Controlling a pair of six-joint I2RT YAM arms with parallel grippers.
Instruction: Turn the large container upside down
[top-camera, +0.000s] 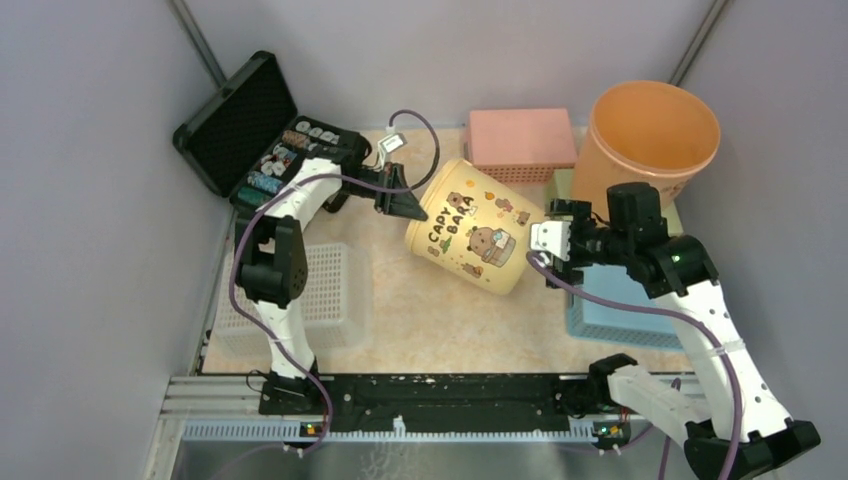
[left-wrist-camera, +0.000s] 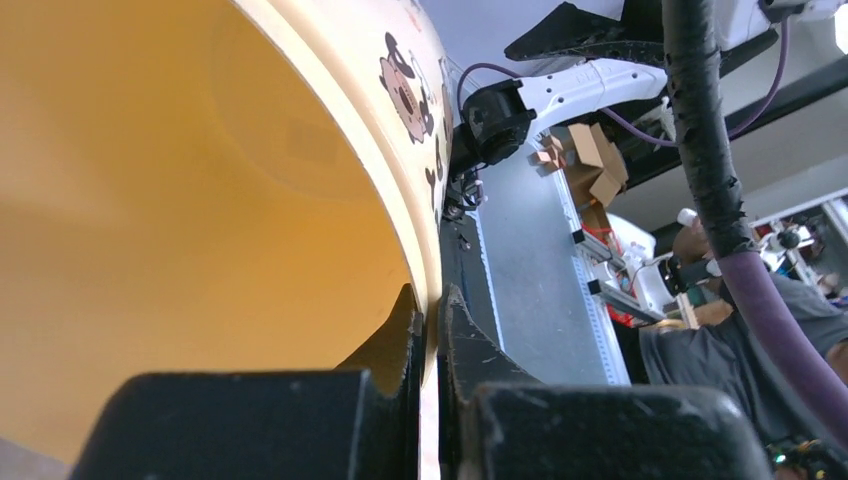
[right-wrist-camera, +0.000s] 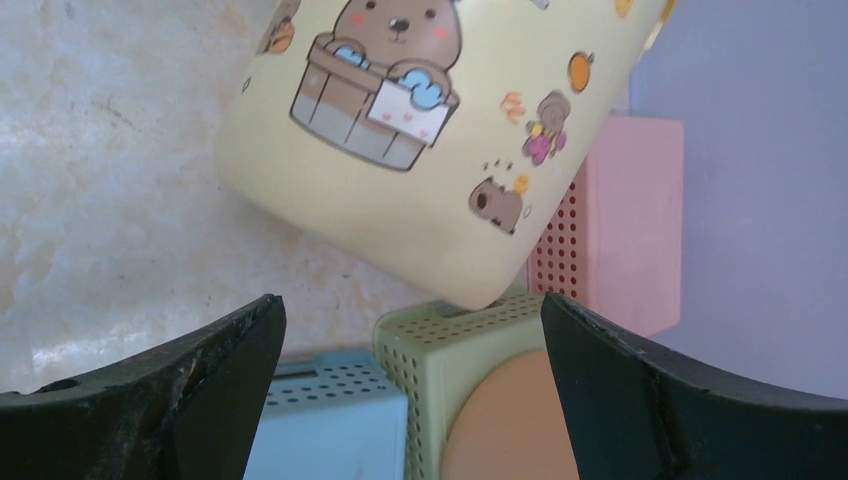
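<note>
The large container is a pale yellow bucket (top-camera: 485, 228) with capybara pictures, tipped onto its side in the top view. Its mouth faces left and its base points right. My left gripper (top-camera: 420, 213) is shut on the rim, and in the left wrist view its fingertips (left-wrist-camera: 410, 325) pinch the wall, with the hollow inside empty where it shows. Beside the base end, my right gripper (top-camera: 562, 243) stands open. The right wrist view shows the container's printed side (right-wrist-camera: 420, 170) beyond the two spread fingers, nothing between them. Whether the container touches the table cannot be told.
An orange bin (top-camera: 640, 145) stands at the back right, near a pink basket (top-camera: 520, 137) and a blue basket (top-camera: 625, 305). A white basket (top-camera: 325, 295) and an open black case (top-camera: 240, 125) occupy the left. The front middle of the table (top-camera: 450, 325) is bare.
</note>
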